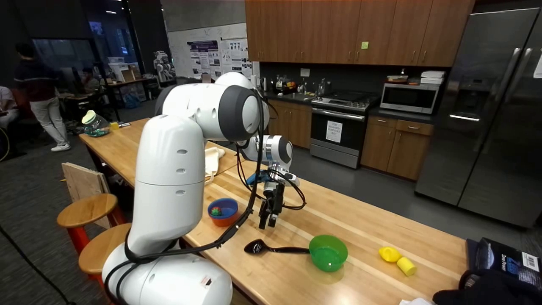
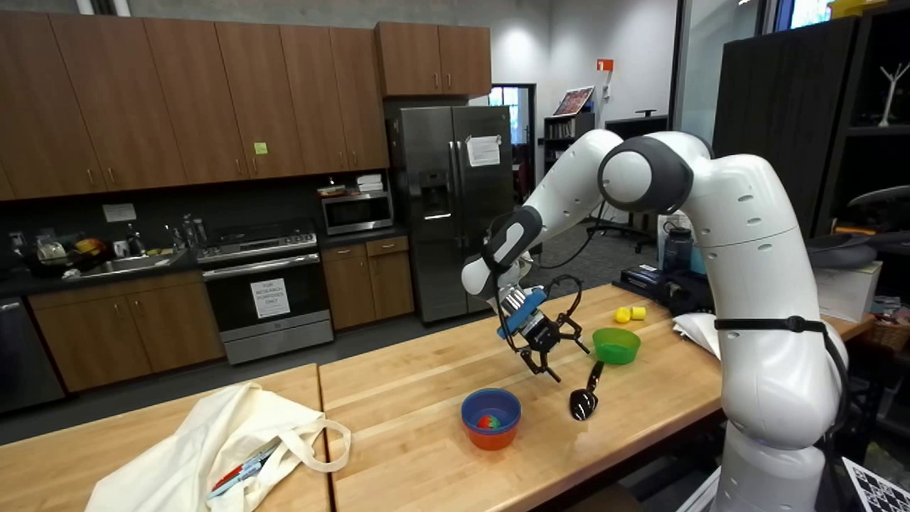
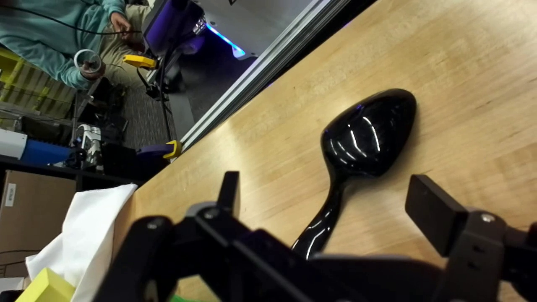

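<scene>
A black spoon [image 1: 258, 247] lies on the wooden table, its handle reaching to the green bowl [image 1: 328, 253]. My gripper [image 1: 268, 223] is raised above the table near the spoon, fingers spread and nothing between them. In the wrist view the spoon [image 3: 370, 133] rests on the wood below the gap between the finger pads; the lower handle is hidden behind the gripper body. In exterior view 2 the gripper [image 2: 569, 364] stands apart from the spoon [image 2: 584, 404]. A blue bowl [image 2: 493, 404] sits in an orange one, with a red and green item [image 2: 487, 422] inside.
A yellow lemon-like item [image 1: 389, 254] and a yellow cylinder [image 1: 406, 266] lie past the green bowl. Black gear [image 1: 488, 284] fills the table's far right end. A cream cloth bag [image 2: 188, 452] covers part of the neighbouring table. Bare wood surrounds the spoon.
</scene>
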